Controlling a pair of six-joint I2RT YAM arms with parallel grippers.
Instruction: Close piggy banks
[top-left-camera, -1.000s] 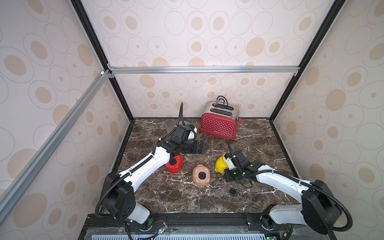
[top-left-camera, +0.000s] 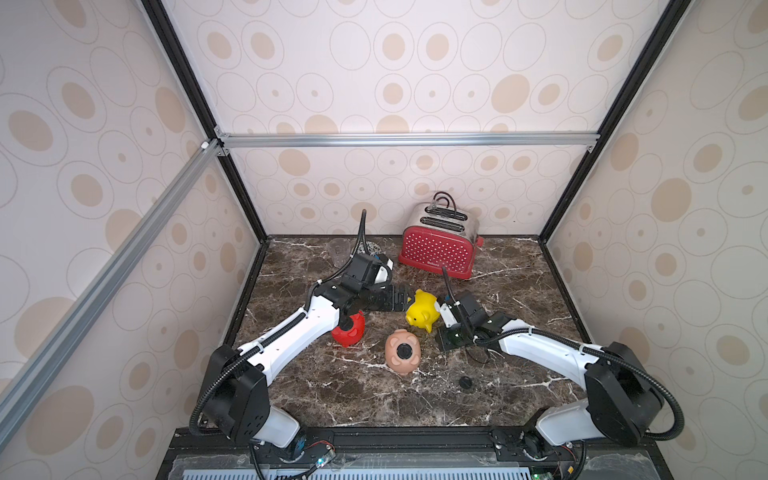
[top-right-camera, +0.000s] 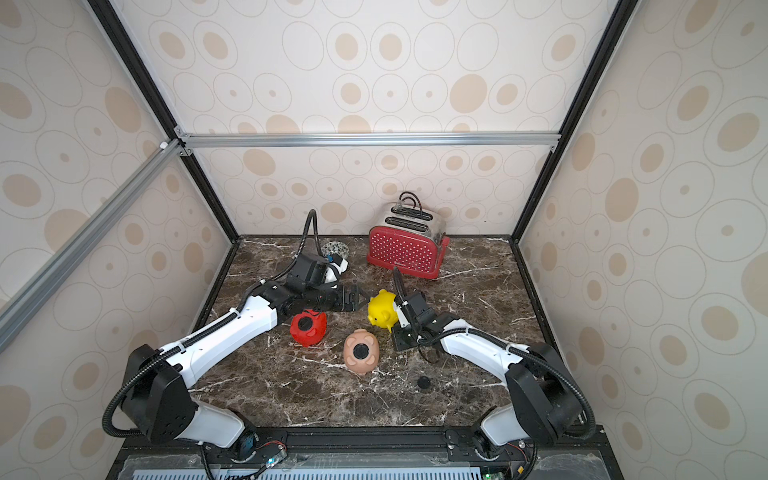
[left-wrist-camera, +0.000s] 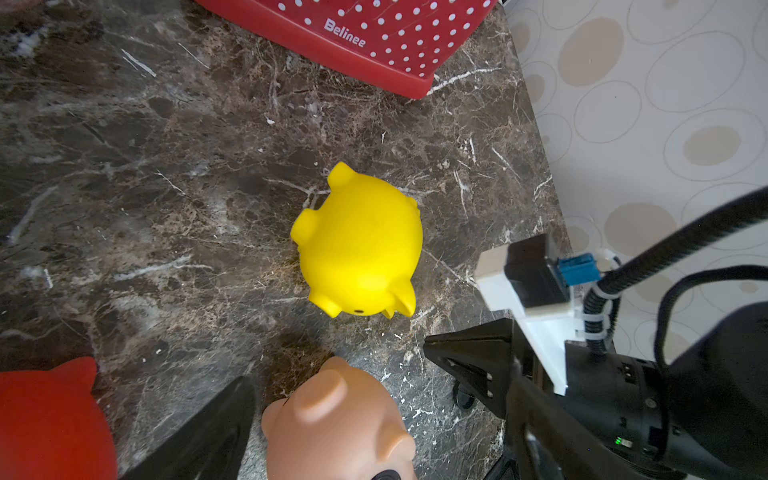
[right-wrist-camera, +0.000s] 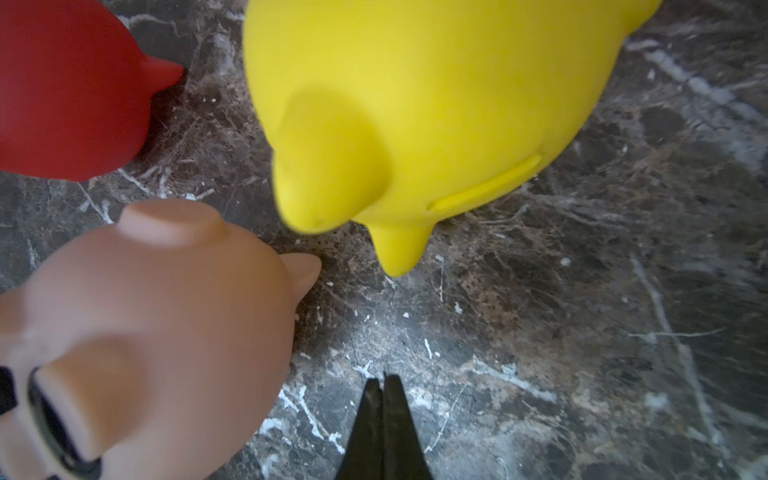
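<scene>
The yellow piggy bank lies tipped over on the tabletop; in the right wrist view its slot shows on the lower side of the yellow piggy bank (right-wrist-camera: 448, 104). No round belly opening of it is visible. The peach bank (top-left-camera: 393, 361) rests belly up with a dark round patch. Beyond it, the red bank (top-right-camera: 310, 336) also shows a black disc. A loose black plug (top-left-camera: 465, 383) lies at front right. My left gripper is above the banks, its fingers apart and empty. Beside the yellow bank, my right gripper is shut with nothing visible between its tips.
A red dotted toaster (top-left-camera: 437, 252) stands at the back. Behind the left arm is a round patterned item (top-right-camera: 334, 249), partly hidden. Bare tabletop (top-left-camera: 320, 392) spreads across the front left, and the far right is clear too.
The yellow bank has shifted left and back and turned over toward the left arm. My right gripper has moved left and back with it. The left arm has lowered slightly.
</scene>
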